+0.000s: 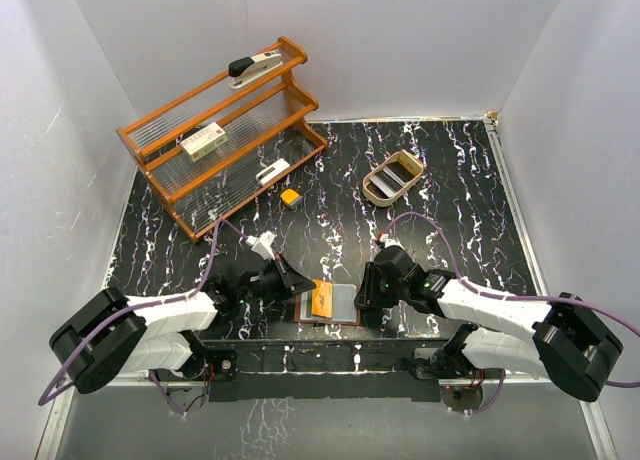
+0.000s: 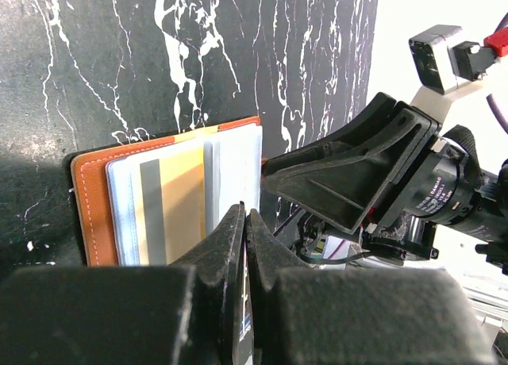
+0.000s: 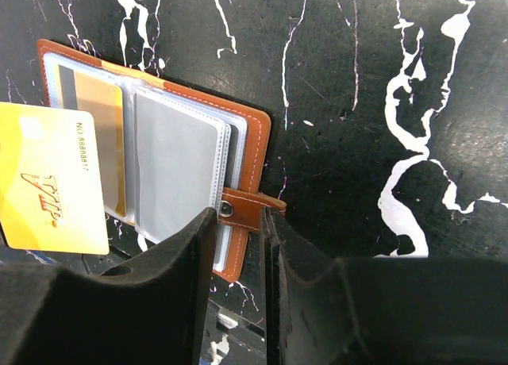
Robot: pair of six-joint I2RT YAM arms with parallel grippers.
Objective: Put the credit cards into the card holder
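Note:
The brown card holder [image 2: 90, 198] lies unfolded at the table's front, with clear sleeves [image 3: 176, 155] and a yellow band [image 2: 181, 189] in one half. Above its left half hangs a yellow VIP card [image 3: 51, 174], standing out from the tip of my left gripper [image 1: 312, 286]. That gripper is shut on the card; in the left wrist view its fingers [image 2: 266, 262] are together and the card cannot be made out. At the holder's right edge, my right gripper stands part open, with the brown snap tab [image 3: 248, 213] showing beyond its fingertips.
A tan box [image 1: 394, 177] with cards inside sits at the back right. The wooden rack [image 1: 220, 130] holds a stapler [image 1: 255, 68] and a small box [image 1: 204, 141]. A yellow object [image 1: 290, 198] lies before the rack. Bare table extends behind the holder.

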